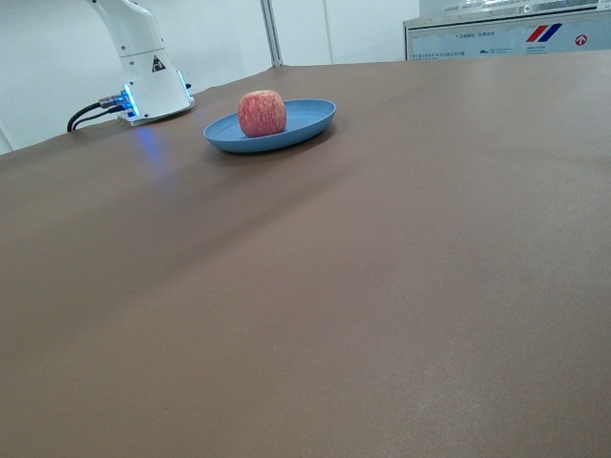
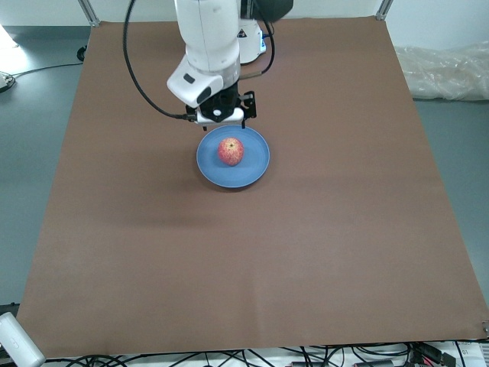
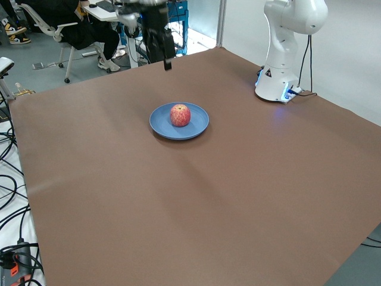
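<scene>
A red apple (image 2: 231,151) rests on a blue plate (image 2: 232,177) on the brown table; in the top view the apple (image 1: 263,114) stands on the plate (image 1: 307,115) as well. My gripper (image 2: 224,125) is raised above and behind the apple in the left view. In the right view it is the dark shape (image 3: 167,64) at the top, above the plate (image 3: 196,119) and clear of the apple (image 3: 180,115). Whether its fingers are open or shut I cannot tell; the top view does not show it.
The brown table (image 2: 252,267) is otherwise bare. The arm's base (image 3: 275,84) stands at the back edge. Cables run along the near edge in the left view, and a white cylinder (image 2: 19,340) is at the lower left.
</scene>
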